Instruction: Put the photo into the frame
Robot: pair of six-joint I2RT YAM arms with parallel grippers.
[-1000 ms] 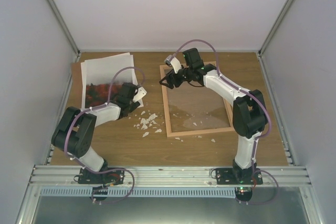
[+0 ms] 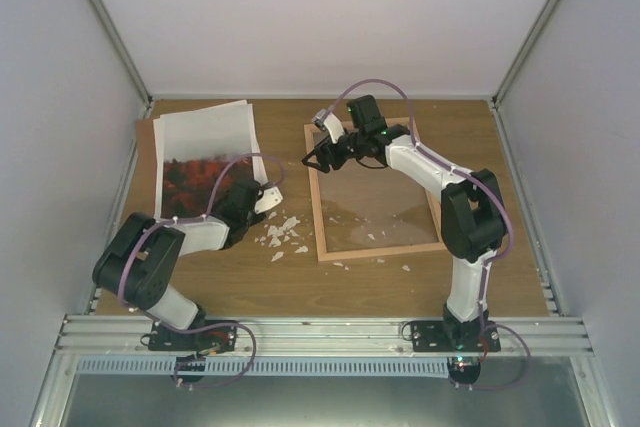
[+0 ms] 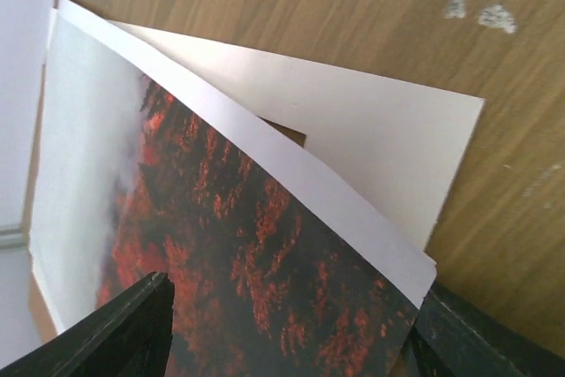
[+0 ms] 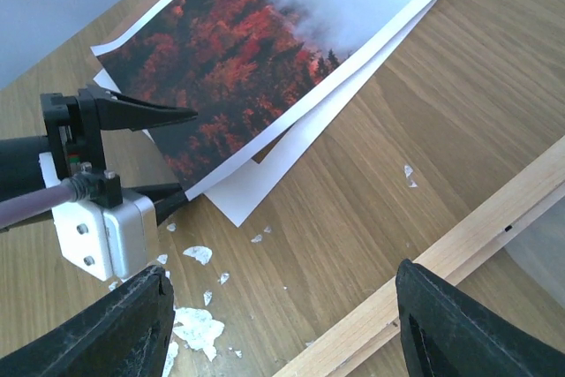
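The photo (image 3: 256,262) of red autumn trees with a pale sky lies on white sheets (image 4: 247,193) at the left of the table. My left gripper is part open at the photo's near right corner; in the left wrist view one finger is under that corner, the other above the print. The wooden frame (image 2: 375,253) with clear glass (image 2: 375,207) lies at the right. My right gripper is part open above the frame's left side, with nothing between its fingers.
Torn white scraps (image 4: 199,331) lie between photo and frame. Walls border the table at back and sides. Bare wood (image 2: 300,292) shows at the front middle.
My left gripper has shifted at the photo's corner, its arm moving toward the front. The right arm is nearly unchanged.
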